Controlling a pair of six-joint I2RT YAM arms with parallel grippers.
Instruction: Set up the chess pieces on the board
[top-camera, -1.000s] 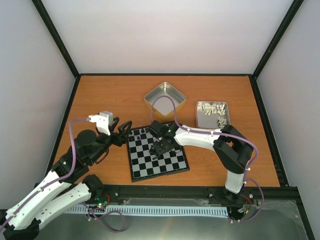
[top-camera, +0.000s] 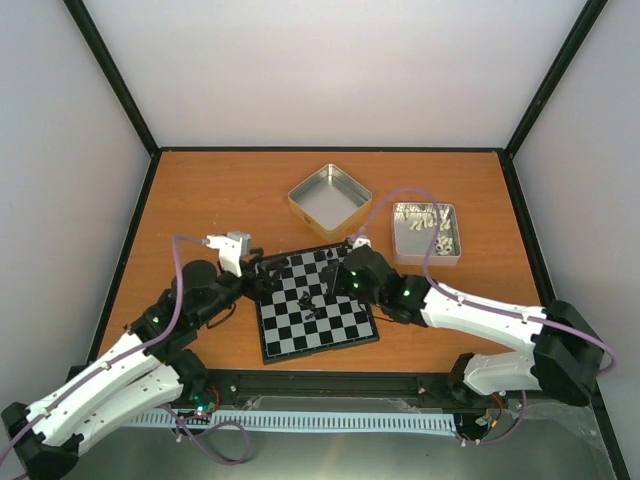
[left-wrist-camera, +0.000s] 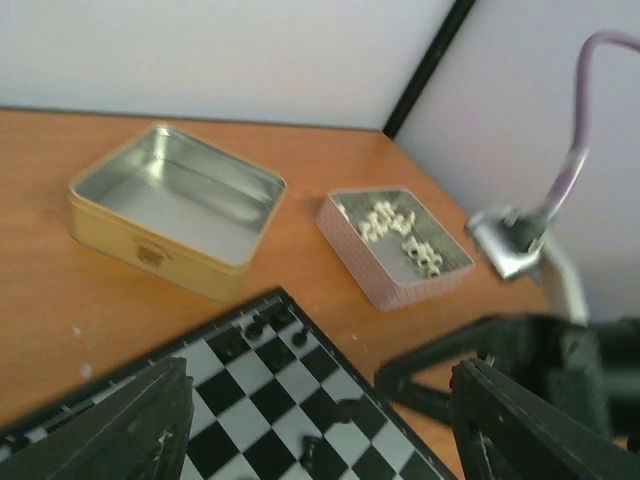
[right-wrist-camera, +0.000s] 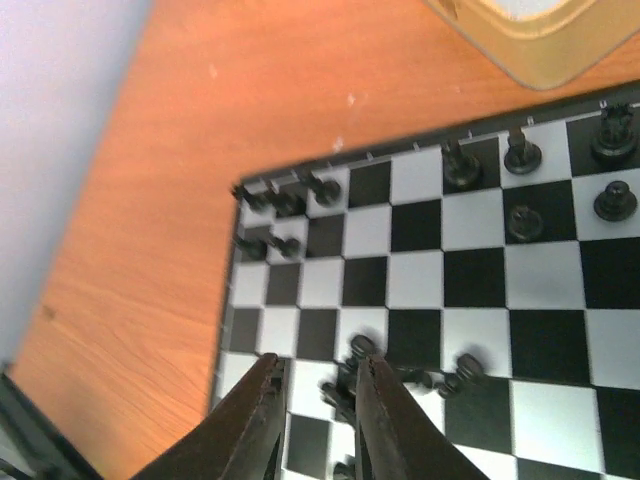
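Note:
The chessboard (top-camera: 300, 335) lies mid-table. In the right wrist view, black pieces (right-wrist-camera: 616, 135) stand along its far rows, while others (right-wrist-camera: 460, 375) lie tipped near the middle. My left gripper (top-camera: 270, 270) hovers at the board's upper-left; its fingers are apart in its wrist view (left-wrist-camera: 305, 420), with nothing visible between them. My right gripper (top-camera: 335, 280) is above the board's right part; in its wrist view the fingertips (right-wrist-camera: 380, 400) hang over the fallen pieces, their opening hard to judge.
An empty gold-sided tin (top-camera: 330, 200) sits behind the board. A tin of white pieces (top-camera: 408, 240) stands to the right. The table's left side is clear.
My right arm has pulled back to the right, uncovering more of the board. My left gripper has moved right, further over the board's upper-left.

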